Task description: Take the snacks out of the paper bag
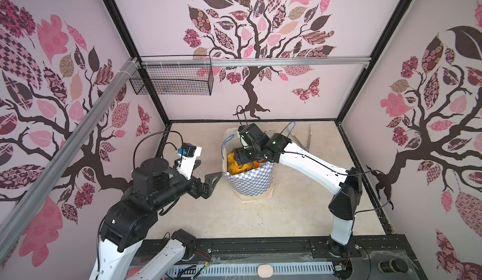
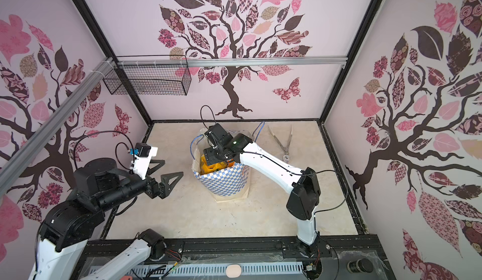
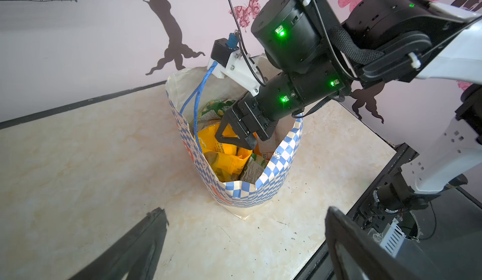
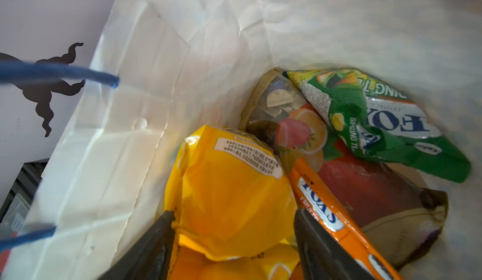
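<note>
The paper bag (image 1: 249, 184), blue-and-white checked and open at the top, stands upright on the table. My right gripper reaches down inside it, open, its fingers on either side of a crumpled yellow packet (image 4: 231, 184). Whether they touch the packet I cannot tell. Beside it lie an orange packet (image 4: 321, 207), a green Fox's packet (image 4: 384, 116) and a brown packet with fruit pictures (image 4: 351, 179). Outside the bag, to its left in the top left view, my left gripper hangs open and empty. The bag's lower contents are hidden.
Bare table (image 3: 85, 169) lies left of the bag. A metal tong-like tool (image 2: 286, 147) rests on the table to its right. Blue cord handles (image 3: 198, 96) stand up from the bag's rim. A wire basket (image 1: 175, 79) hangs at the back left.
</note>
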